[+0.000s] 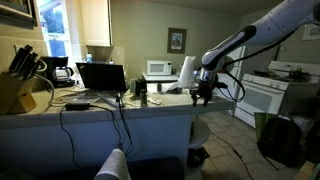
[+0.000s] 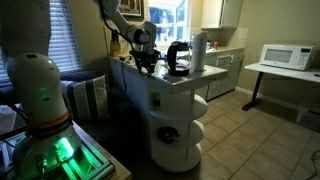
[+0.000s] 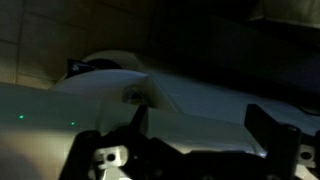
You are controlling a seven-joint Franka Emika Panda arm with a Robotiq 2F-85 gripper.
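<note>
My gripper [image 1: 203, 98] hangs over the right end of the long counter, fingers pointing down. In the second exterior view, the gripper [image 2: 146, 70] is small and dark above the counter's near part. The wrist view has it open: one finger [image 3: 85, 155] is at lower left and the other finger [image 3: 270, 128] at lower right. Nothing shows between them. Beneath lies the pale counter edge [image 3: 60, 105], with a white rounded shelf [image 3: 155, 85] lower down. A dark item [image 3: 90, 66] is on or beside that shelf; the dim picture hides what it is.
A paper towel roll [image 2: 198, 50] and a black appliance [image 2: 178, 58] stand on the counter near the arm. A laptop [image 1: 102, 76], a knife block [image 1: 14, 92] and a dark canister [image 1: 143, 94] occupy its left part. Open floor [image 2: 240, 125] lies beyond the shelves [image 2: 178, 155].
</note>
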